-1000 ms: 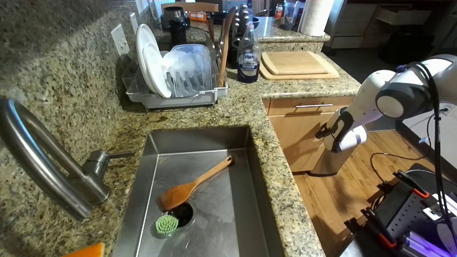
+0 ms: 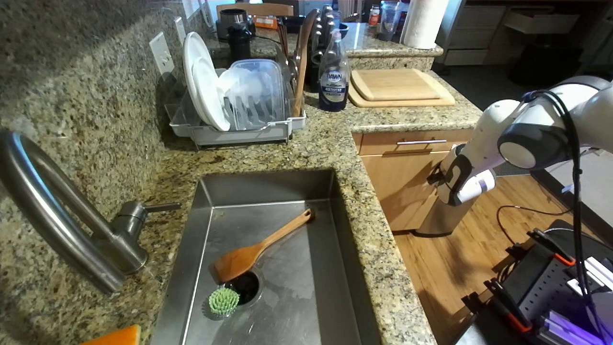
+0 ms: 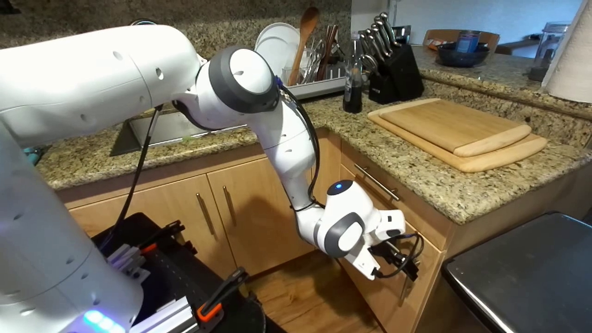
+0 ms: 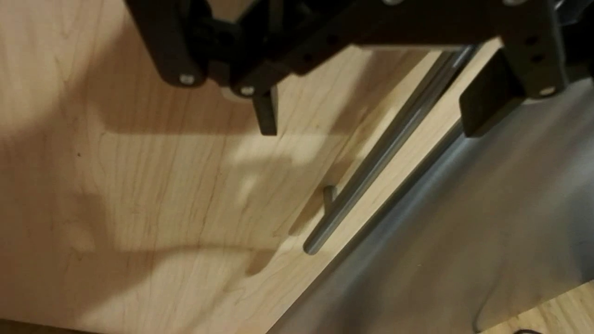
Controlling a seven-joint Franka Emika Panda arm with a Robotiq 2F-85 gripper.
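Wide apart, the dark fingers of my open gripper face a light wooden cabinet door [image 4: 167,195] in the wrist view. A long metal bar handle [image 4: 370,167] runs diagonally across that view, passing through the gap as seen from this camera. Nothing is gripped; whether the handle is actually within the fingers' depth is unclear. Exterior view 2 places the gripper [image 3: 397,260] below the counter corner, close to the cabinet door, with the lower end of its handle [image 3: 403,293] showing beneath.
Above the door is a shut drawer with a bar handle [image 3: 376,181]. The counter overhead carries cutting boards [image 3: 460,130]. A dark metal-edged appliance [image 3: 527,266] stands to the right. In the sink [image 2: 281,287] lie a wooden spatula [image 2: 238,261] and a green brush [image 2: 223,301].
In exterior view 1 the upper arm has shifted left, and the gripper end has moved slightly right and up. The cabinet door and the sink items look the same.
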